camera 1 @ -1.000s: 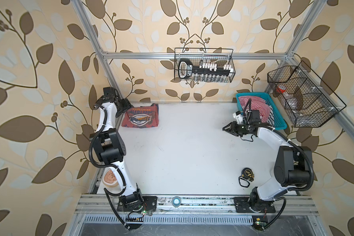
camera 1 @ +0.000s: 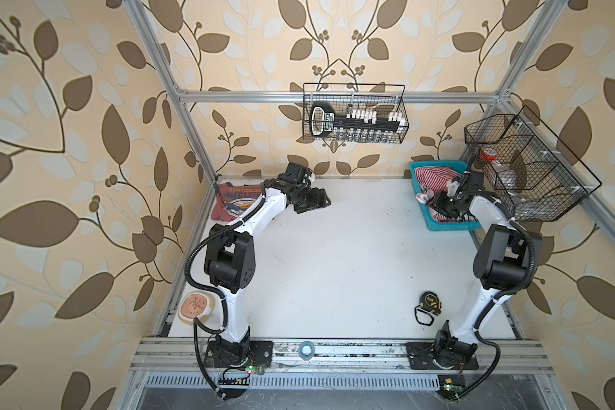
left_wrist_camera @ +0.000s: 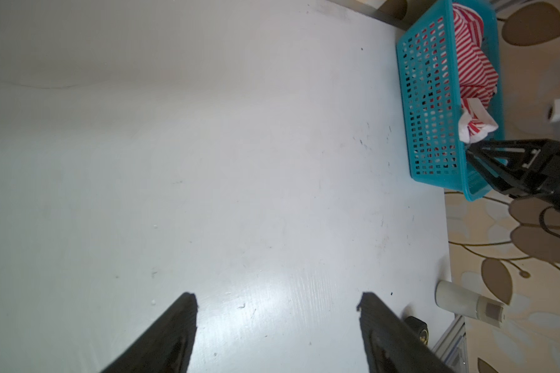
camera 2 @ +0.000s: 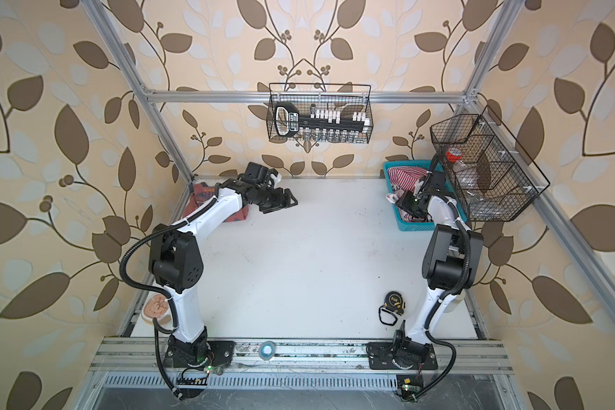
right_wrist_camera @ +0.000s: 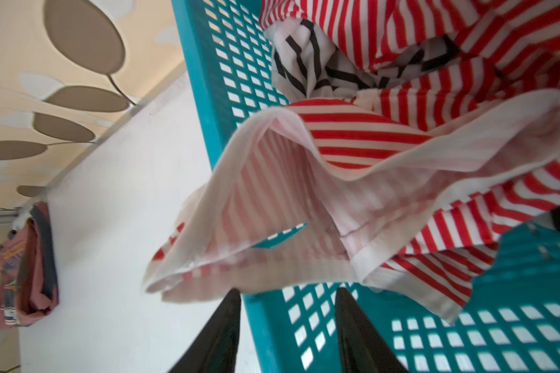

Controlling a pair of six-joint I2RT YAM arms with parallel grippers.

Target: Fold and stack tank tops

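A teal basket (camera 1: 451, 227) at the back right of the table holds crumpled red-and-white striped tops (camera 1: 437, 176) and a black-and-white striped one (right_wrist_camera: 305, 56). One red-striped top has a pale hem (right_wrist_camera: 354, 171) draped over the basket's left rim. My right gripper is open at that rim, just short of the hem in the right wrist view, with nothing clearly between its fingers. A folded red top (camera 1: 222, 205) with a dark print lies at the back left, partly hidden by the left arm. My left gripper hangs open and empty above bare table.
The table's middle (camera 1: 335, 253) is clear. A black tape measure (camera 1: 429, 302) lies at the front right and a round pinkish container (camera 1: 195, 306) at the front left. Wire baskets (camera 1: 533, 171) hang beside and above the teal basket.
My left gripper has swung right, from the left wall past the folded top. My right gripper has moved from the table into the basket area, and a pale hem now hangs at its left rim.
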